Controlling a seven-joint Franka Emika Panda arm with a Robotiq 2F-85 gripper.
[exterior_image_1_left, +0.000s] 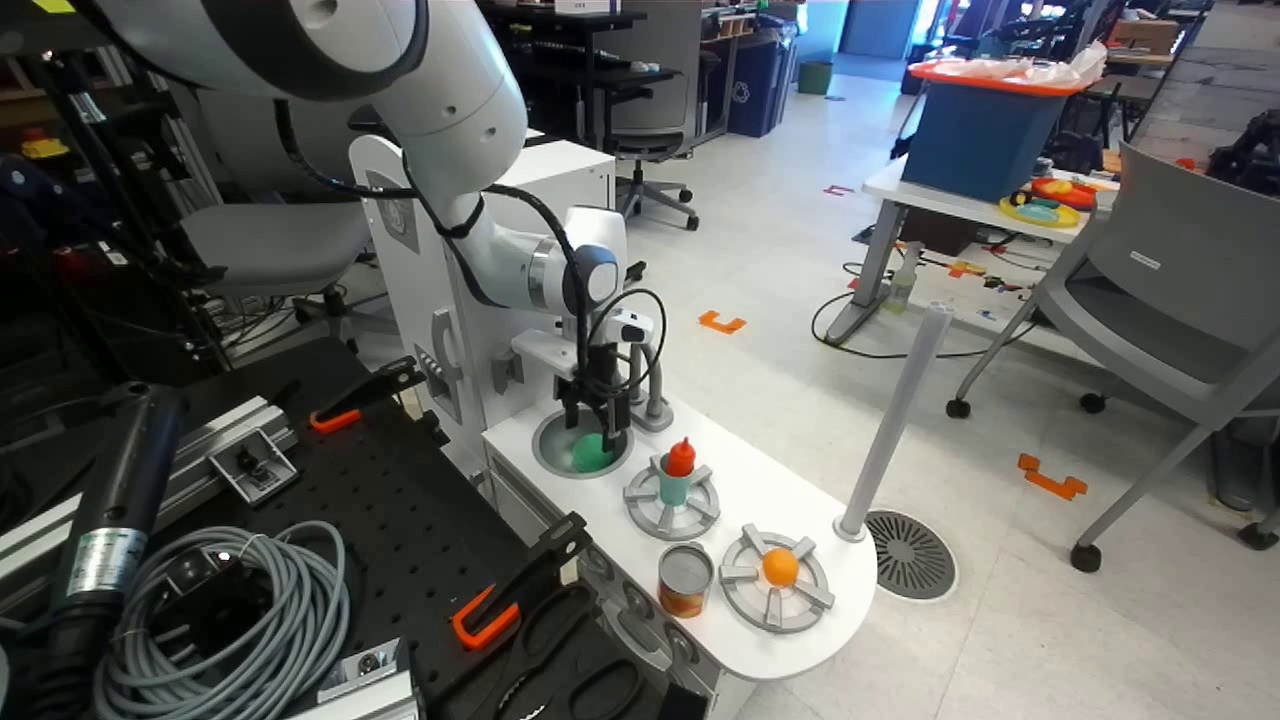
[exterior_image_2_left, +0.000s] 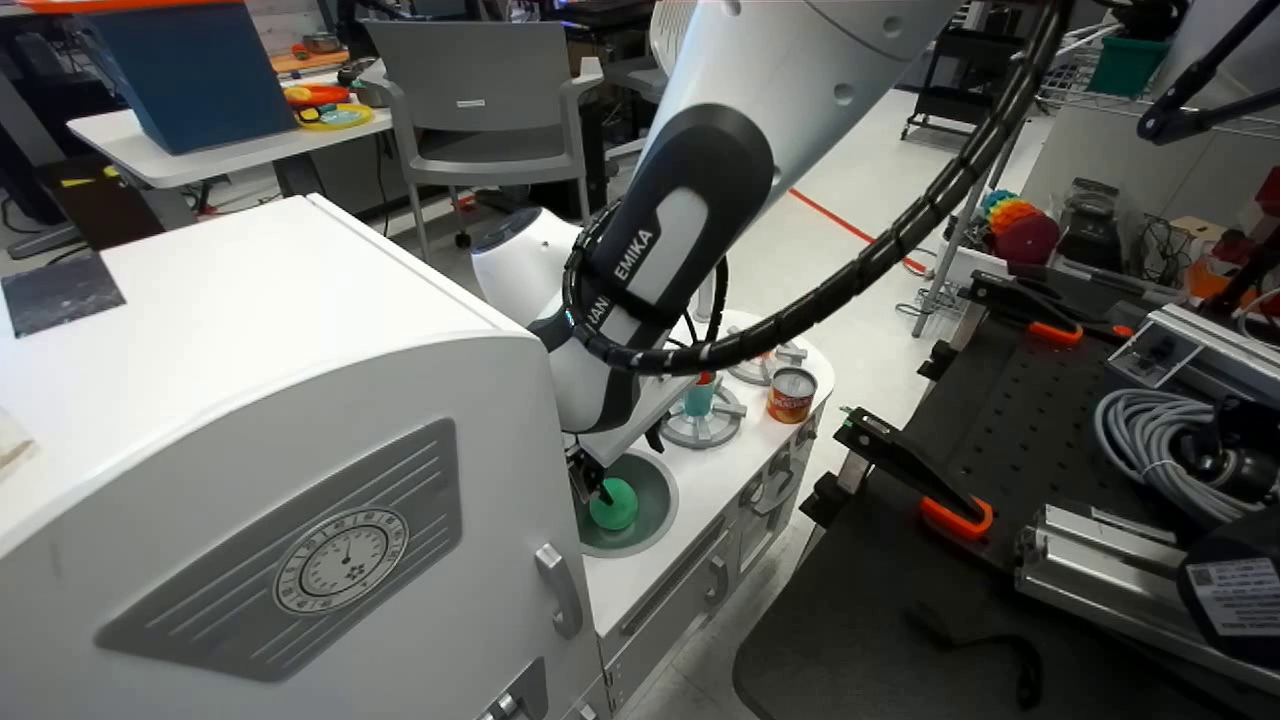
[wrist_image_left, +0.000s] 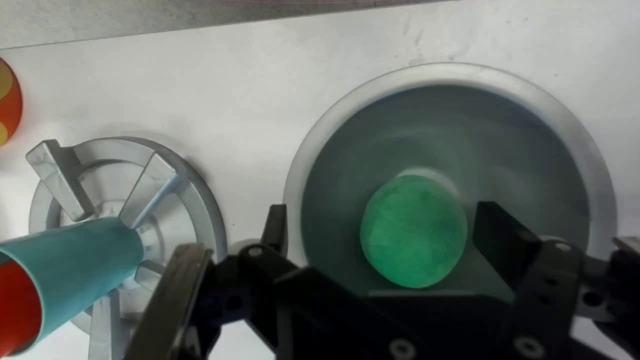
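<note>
A green ball (wrist_image_left: 414, 231) rests in the round grey sink (wrist_image_left: 447, 75) of the white toy kitchen counter. My gripper stands open over the sink, its fingers wide apart. In the wrist view one finger (wrist_image_left: 504, 246) is just right of the ball, over the basin. The other finger (wrist_image_left: 274, 227) is well to its left, by the sink's rim. In exterior view 1 the gripper (exterior_image_1_left: 590, 426) reaches down close to the green ball (exterior_image_1_left: 590, 452). Whether a finger touches the ball cannot be told.
A teal cup (exterior_image_1_left: 674, 484) with a red bottle (exterior_image_1_left: 681, 457) in it stands on the nearer burner. An orange ball (exterior_image_1_left: 780, 566) sits on the far burner, with a tin can (exterior_image_1_left: 685, 578) beside it. The grey faucet (exterior_image_1_left: 653, 390) rises behind the sink, close to the gripper.
</note>
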